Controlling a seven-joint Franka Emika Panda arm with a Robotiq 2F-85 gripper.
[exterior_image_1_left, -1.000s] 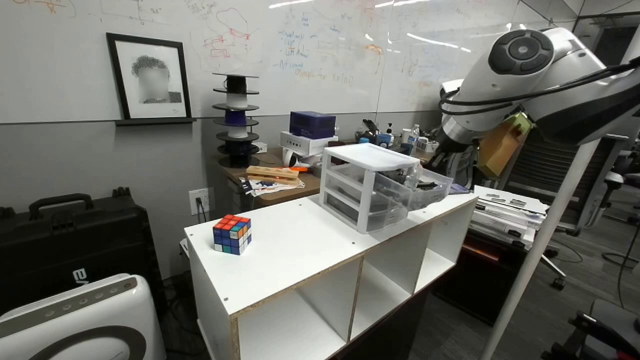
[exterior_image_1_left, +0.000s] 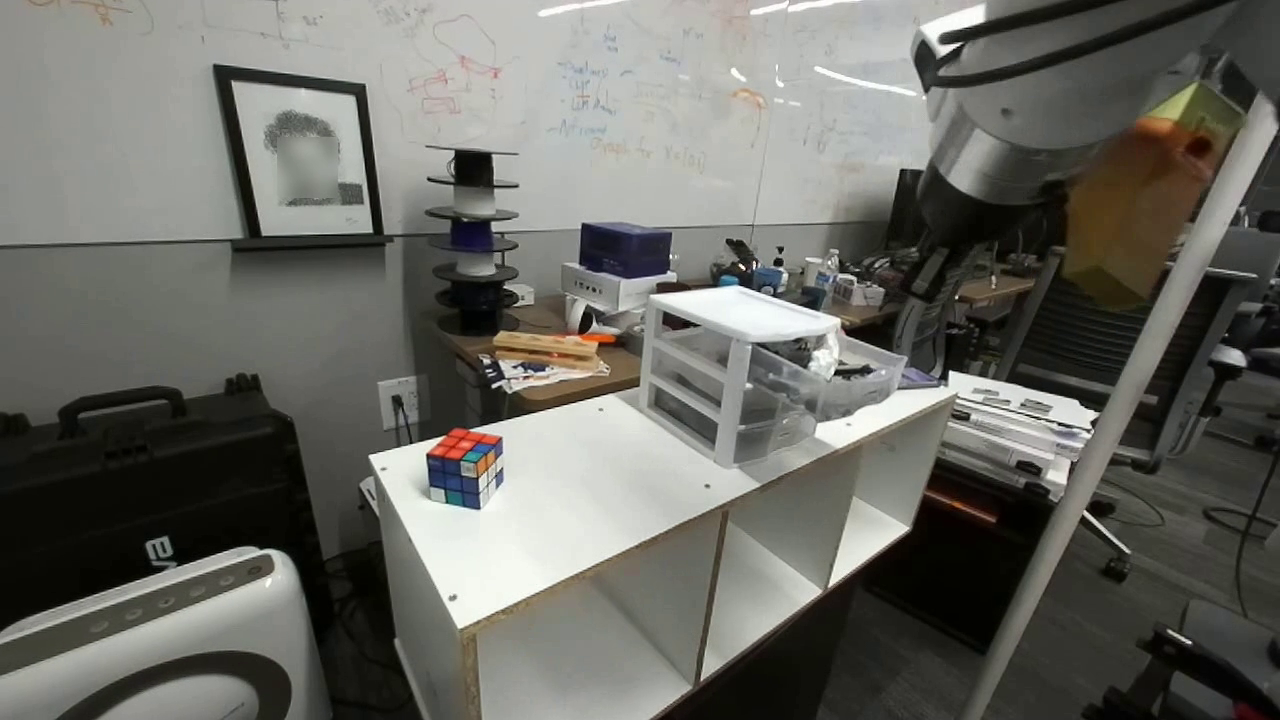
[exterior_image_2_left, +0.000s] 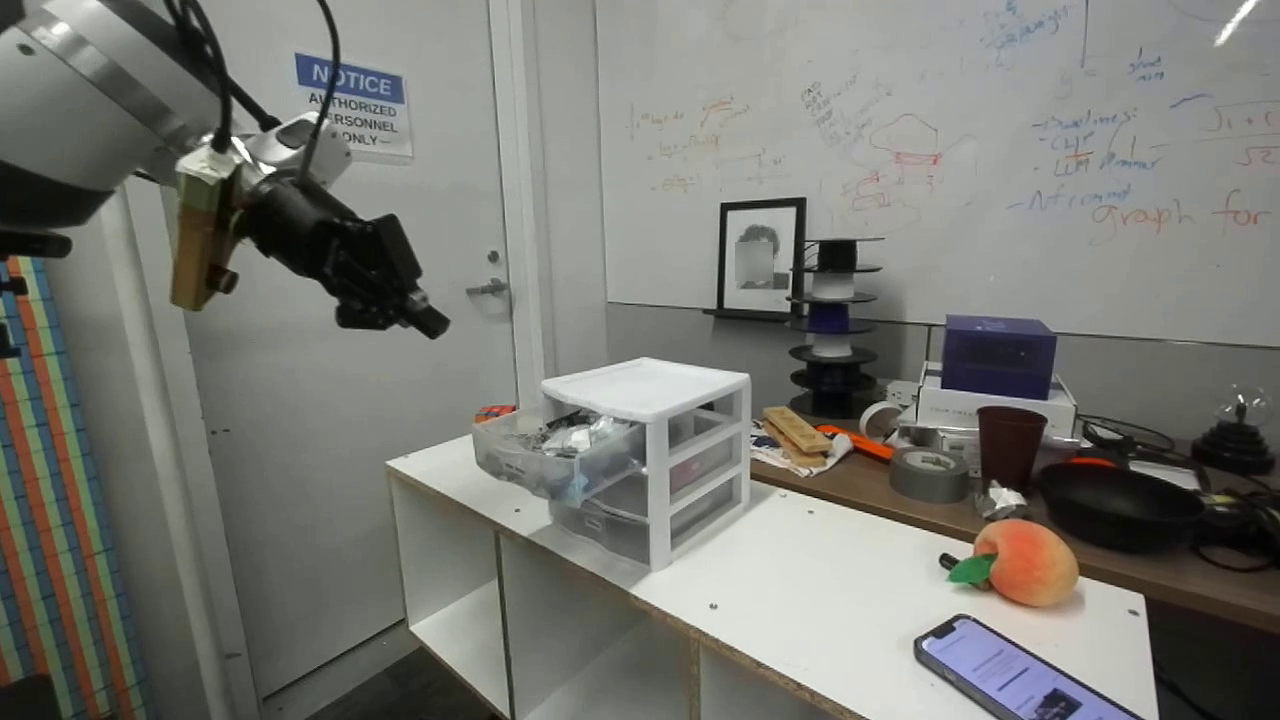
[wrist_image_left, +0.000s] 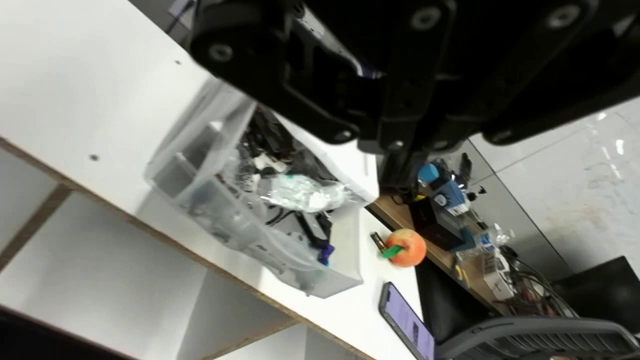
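Raised in the air, my gripper (exterior_image_2_left: 425, 317) is shut, and nothing shows between its fingers. In the wrist view its black fingers (wrist_image_left: 397, 171) are together. Lower down, on a white shelf top (exterior_image_1_left: 576, 492), stands a white drawer unit (exterior_image_2_left: 648, 390). Its pulled-out clear top drawer (exterior_image_2_left: 513, 458) holds dark odds and ends and a crumpled plastic bag (wrist_image_left: 300, 193). The gripper is above the drawer unit and apart from it. At one end of the shelf sits a Rubik's cube (exterior_image_1_left: 465, 468); a peach (exterior_image_2_left: 1027, 563) and a phone (exterior_image_2_left: 1020, 672) lie at the other.
Behind the shelf runs a brown desk (exterior_image_2_left: 858, 480) with a black pan (exterior_image_2_left: 1116, 504), a tape roll (exterior_image_2_left: 930, 475) and boxes. A spool stack (exterior_image_1_left: 473, 240) stands there too. Bare shelf top separates the drawer unit from the cube.
My arm has risen and moved right in exterior view 1, away from the drawer. The crumpled bag at the drawer looks whiter and slightly shifted. The cube and drawer unit stand where they were.
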